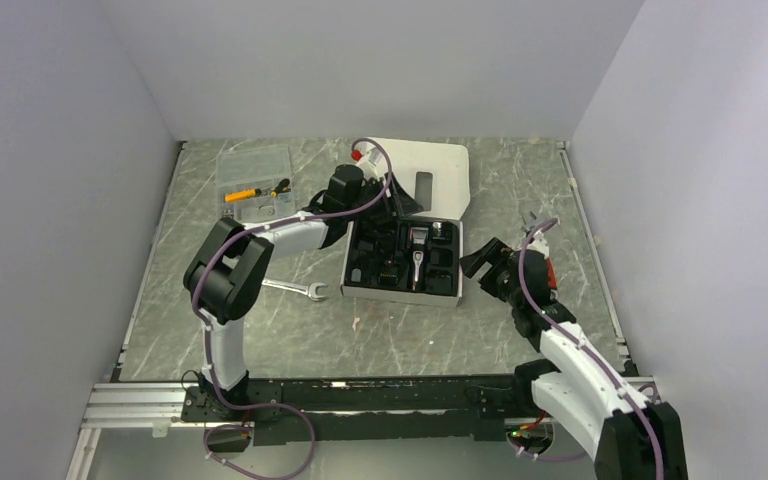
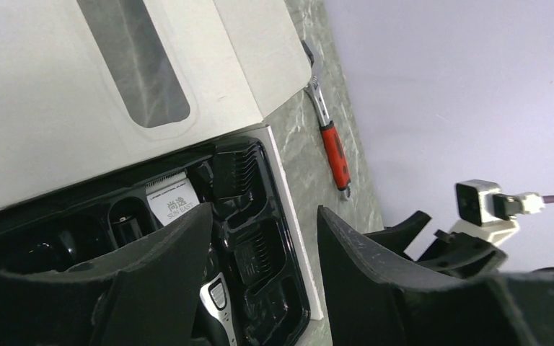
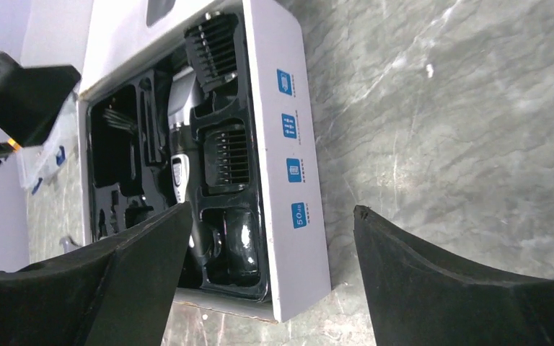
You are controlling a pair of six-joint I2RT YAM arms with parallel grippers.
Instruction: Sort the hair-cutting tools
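Observation:
The hair clipper point(image 1: 418, 262), silver and black, lies in its slot in the black tray of an open white box point(image 1: 403, 296). Dark comb attachments point(image 3: 232, 157) rest in compartments along the box's right side. Over the back left part of the tray and the lid, my left gripper point(image 1: 397, 208) is open with nothing between its fingers. My right gripper point(image 1: 472, 270) hovers just beside the box's right wall, its fingers apart and empty. In the right wrist view the box wall stands in the gap beyond those fingers.
The open lid point(image 1: 448, 165) lies back behind the box. A clear organizer point(image 1: 250, 206) with an orange tool sits at the back left, and a wrench point(image 1: 295, 288) lies left of the box. A red-handled adjustable wrench is on the right. The front table is clear.

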